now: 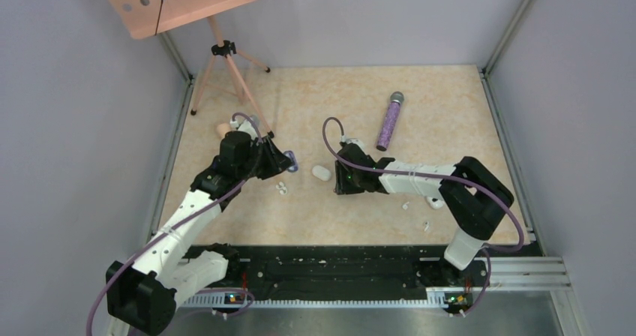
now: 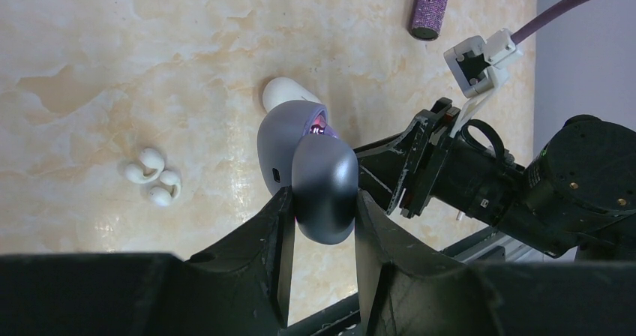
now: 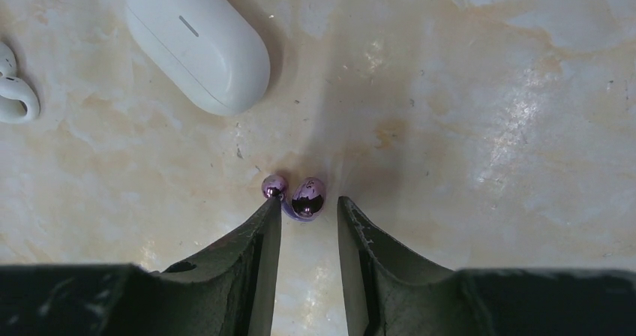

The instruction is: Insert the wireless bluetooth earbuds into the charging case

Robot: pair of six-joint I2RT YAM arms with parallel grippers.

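Observation:
The blue-grey charging case (image 2: 279,145), lid apart from base with a purple inside, is held up by my left gripper, shut on one of its halves. A shiny pink piece (image 2: 318,128) shows inside the case. In the right wrist view a metallic purple earbud (image 3: 308,196) with two round ends sits at the tips of my right gripper. That gripper is part open, a gap showing beside the earbud; I cannot tell whether the earbud touches the left finger (image 3: 268,231). From above, my right gripper (image 1: 341,192) hides the earbud.
A white case (image 1: 322,172) lies between the grippers. White earbuds (image 1: 282,188) are left of it; other small white pieces (image 1: 406,205) lie under the right arm. A purple microphone (image 1: 389,122) lies behind, a pink tripod stand (image 1: 238,73) at back left. The front middle is clear.

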